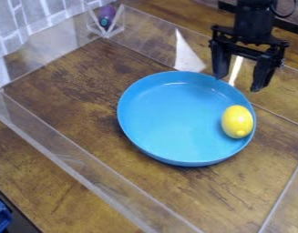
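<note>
The black gripper (246, 64) hangs at the upper right, over the back rim of a blue round tray (176, 114), with its fingers apart and pointing down. A yellow egg-shaped object (238, 122) lies in the right side of the tray. A white triangular piece (188, 53) stands behind the tray, left of the gripper, and a pale narrow item shows between or behind the fingers; whether they touch it is unclear.
Clear low walls border the wooden surface. A small purple and teal item (106, 18) sits at the back left corner. A blue object (5, 218) is at the bottom left edge. The left and front of the wood are bare.
</note>
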